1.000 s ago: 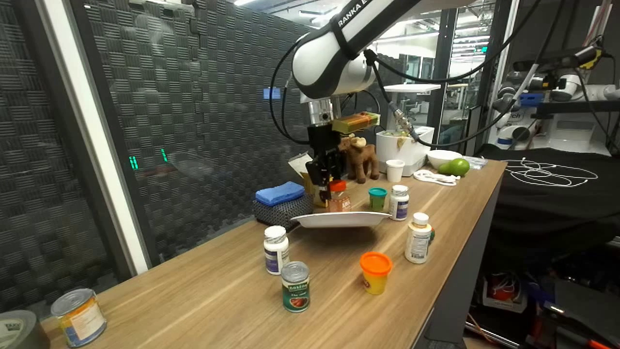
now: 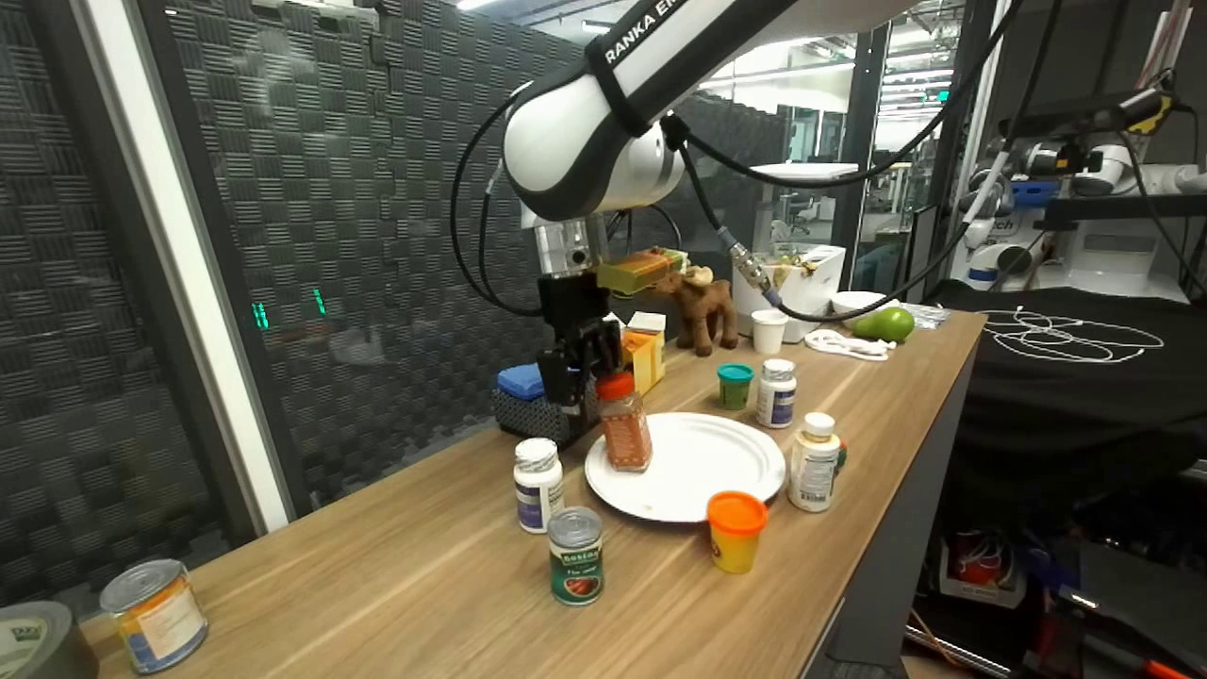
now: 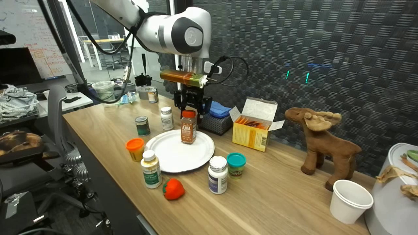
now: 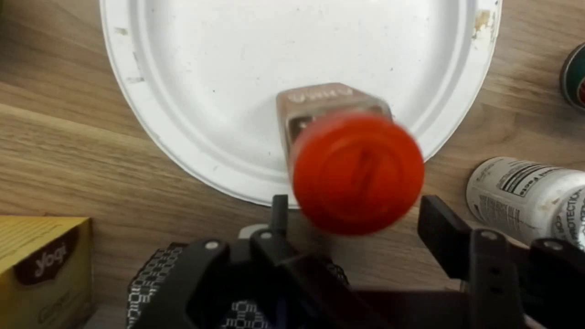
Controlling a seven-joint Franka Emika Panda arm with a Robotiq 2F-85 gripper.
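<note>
A spice bottle with a red cap [image 3: 188,127] stands on the white paper plate [image 3: 172,162], near the edge closest to the wall. My gripper [image 2: 583,385] is beside the bottle's top, on the wall side. In the wrist view the fingers [image 4: 280,214] are spread apart, and the red cap [image 4: 359,172] lies across the upper part of the gap between them. Bare space shows between the cap and the right finger, so the gripper is part open and not closed on the bottle. The plate rests flat on the table.
White pill bottles [image 3: 167,119], a green can [image 3: 142,126], an orange-lidded tub [image 3: 135,148] and a teal-lidded tub [image 3: 236,165] surround the plate. A yellow tea box [image 3: 250,135] and a black mesh basket [image 3: 215,123] stand by the wall. The table's near-left stretch holds a can and a roll of tape in exterior view 1.
A second ago the plate was tilted off the table, with the bottle at its far side.
</note>
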